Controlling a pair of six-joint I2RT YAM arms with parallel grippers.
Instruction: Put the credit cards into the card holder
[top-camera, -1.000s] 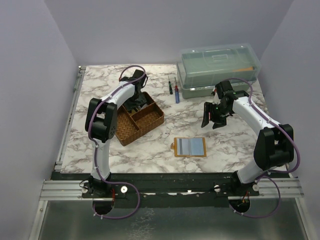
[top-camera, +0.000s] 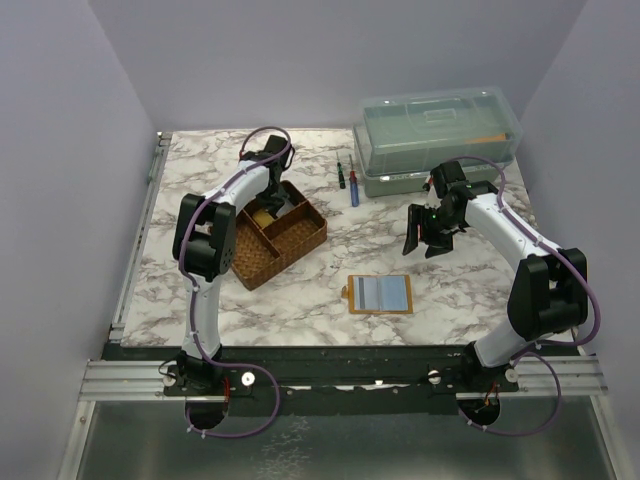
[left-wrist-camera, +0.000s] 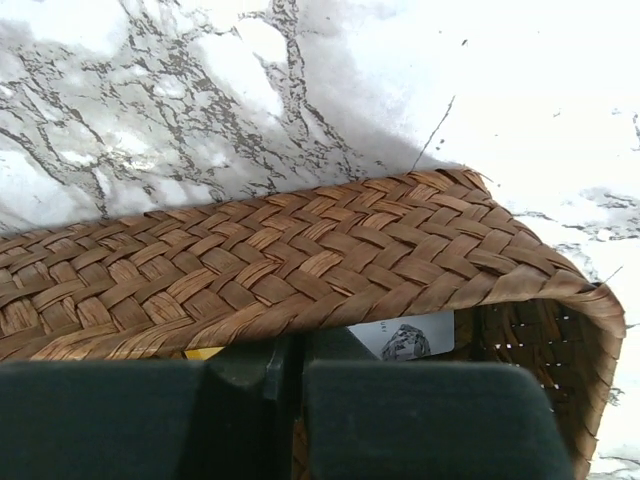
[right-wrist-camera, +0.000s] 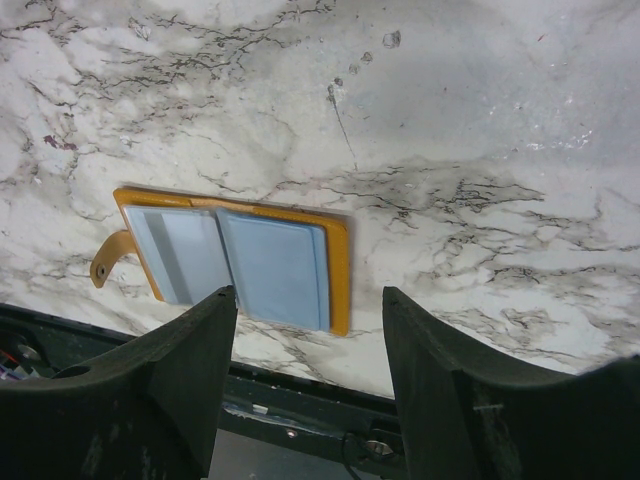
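Note:
A brown woven basket with compartments stands at the left of the table. In its back compartment lie a yellow card and a pale card. My left gripper reaches down into that compartment. In the left wrist view its fingers meet, with no card showing between them; the pale card with a dark picture is beside them, and only a sliver of the yellow card shows. The tan card holder lies open, its clear sleeves facing up. My right gripper hangs open and empty.
A clear lidded box stands at the back right. Two screwdrivers, including a blue one, lie beside it. Bare marble separates the basket from the holder.
My left gripper's fingers have come together inside the basket, and more of the yellow and pale cards shows around them. The right arm and the holder stay in place.

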